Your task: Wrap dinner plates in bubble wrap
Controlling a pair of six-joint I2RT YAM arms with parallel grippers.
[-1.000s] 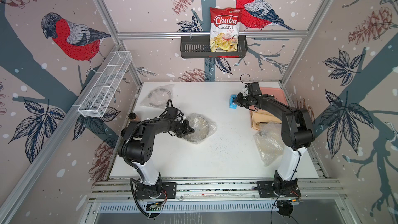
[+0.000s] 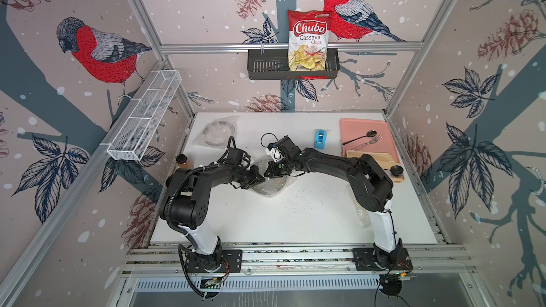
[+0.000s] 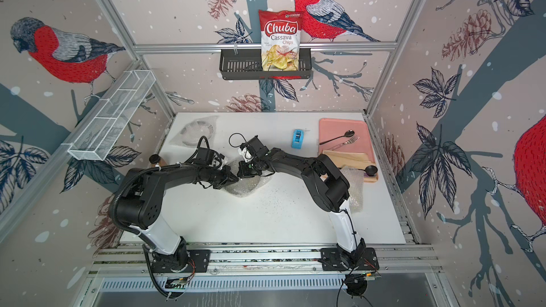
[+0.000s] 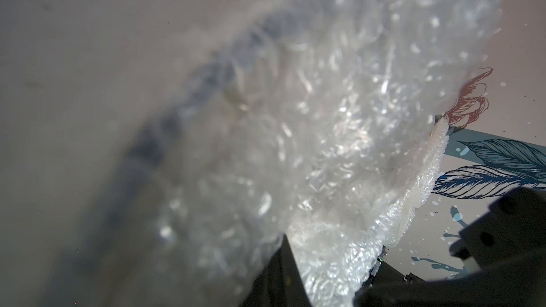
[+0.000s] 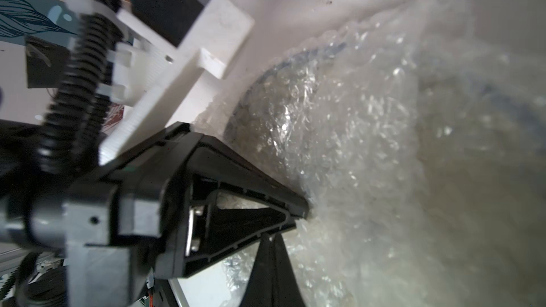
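Observation:
A plate with a blue rim band, wrapped in clear bubble wrap [image 2: 277, 188], lies on the middle of the table. My left gripper [image 2: 261, 180] is shut at the bundle's left side; its tip [image 5: 301, 207] rests against the wrap in the right wrist view. Over the same bundle, close to the left one, my right gripper [image 2: 269, 173] is shut too. Nothing shows between its fingers; a thin strip there would be hard to see. Near the back left lies another wrapped plate [image 2: 219, 133]. A blue tape dispenser [image 2: 320, 138] stands behind the right arm.
At the right, a pink tray [image 2: 348, 128] bears a spoon [image 2: 370, 133] and fork [image 2: 372, 140]. A wooden board [image 3: 369, 179] and a loose sheet of bubble wrap [image 3: 355, 190] lie in front of it. The front middle of the table is clear.
My right gripper has moved left from the blue tape dispenser to the wrapped plate in the middle, coming close to the left gripper. The left arm has stayed nearly still.

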